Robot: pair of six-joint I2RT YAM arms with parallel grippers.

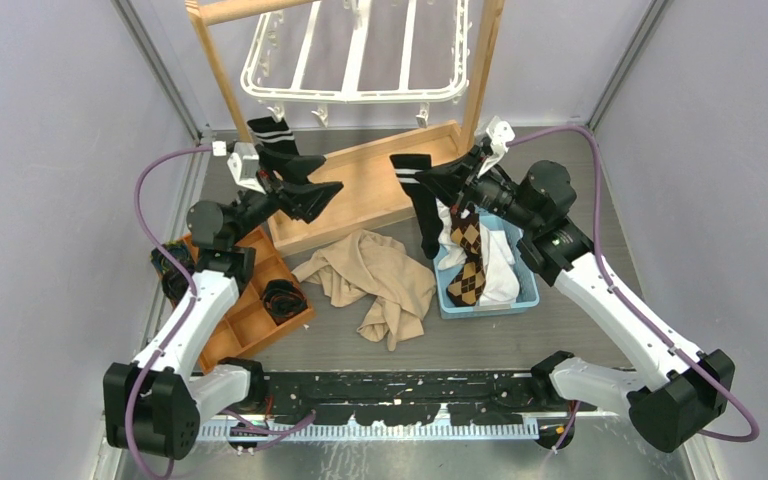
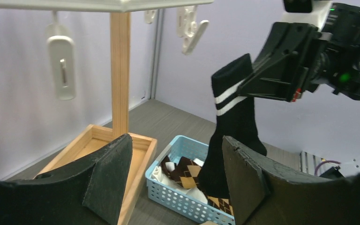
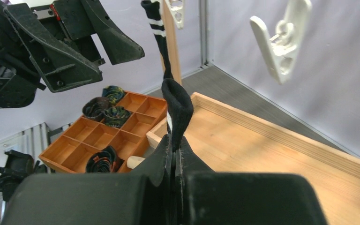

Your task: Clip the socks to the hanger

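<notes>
In the top view, a black striped sock (image 1: 269,130) hangs below the front left corner of the white hanger (image 1: 352,97); my left arm hides part of it. My left gripper (image 1: 322,178) stands open in front of that sock, with nothing between its fingers. Another black sock with two white stripes (image 1: 422,215) dangles from my right gripper (image 1: 424,178), which is shut on it near the cuff. Part of this cuff (image 3: 178,103) pokes out past the fingertips in the right wrist view. White clips (image 1: 320,117) hang empty along the front rail, one near (image 3: 281,42) in the right wrist view.
A blue basket (image 1: 490,311) with brown argyle and white socks stands below the right gripper. The hanger's wooden base (image 1: 360,190) lies behind a crumpled beige cloth (image 1: 375,275). At the left is a divided wooden box (image 1: 235,330) holding rolled dark items.
</notes>
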